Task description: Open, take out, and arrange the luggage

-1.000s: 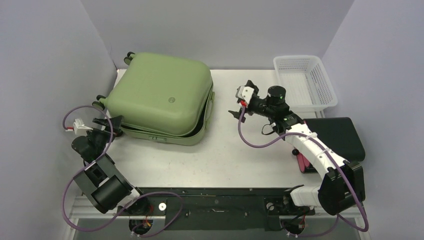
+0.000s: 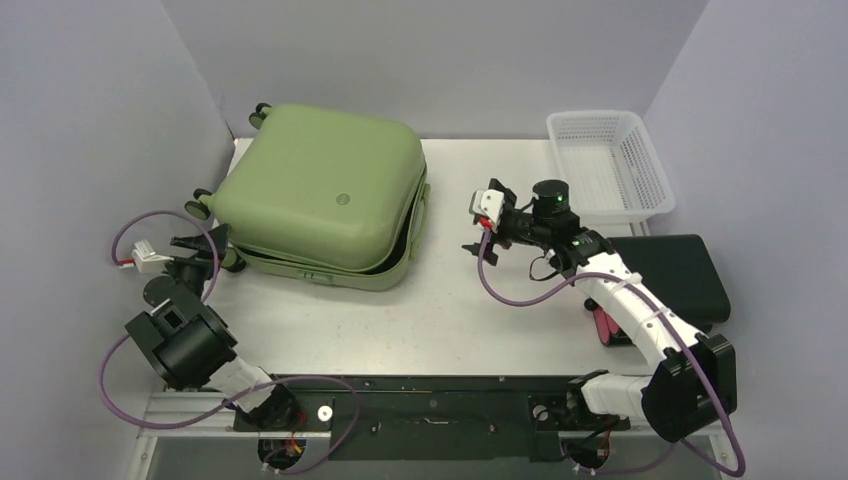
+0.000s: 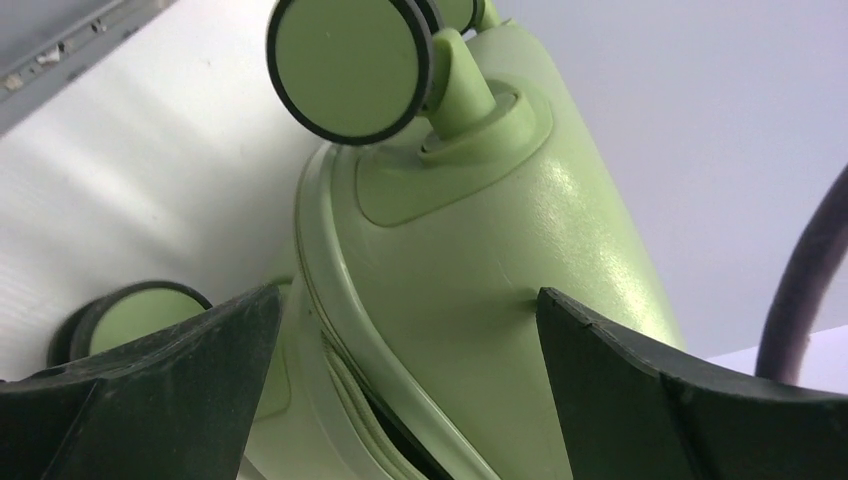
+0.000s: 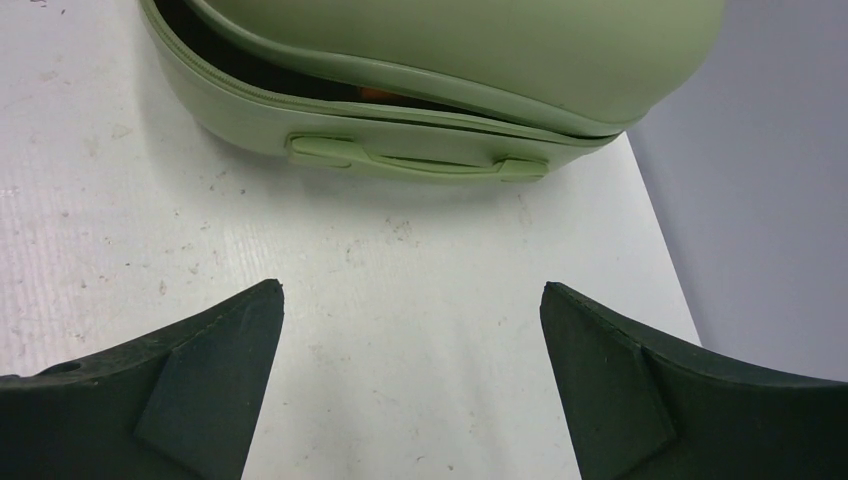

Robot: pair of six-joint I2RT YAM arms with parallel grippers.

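Note:
A green suitcase (image 2: 318, 185) lies on the left of the table, its lid raised a little along the unzipped seam; the dark gap shows in the right wrist view on the suitcase (image 4: 450, 40). My left gripper (image 2: 205, 245) is open at the near-left corner by the wheels (image 3: 345, 65), its fingers either side of that corner in the left wrist view. My right gripper (image 2: 488, 222) stands open over bare table right of the suitcase, facing its handle (image 4: 420, 170), with nothing between its fingers.
A white basket (image 2: 610, 165) sits at the back right. A dark case (image 2: 670, 280) with pink showing at its edge lies at the right. The table is clear in the middle and along the front. Walls bound the left, back and right.
My right gripper has moved a little toward the front. The suitcase looks unchanged.

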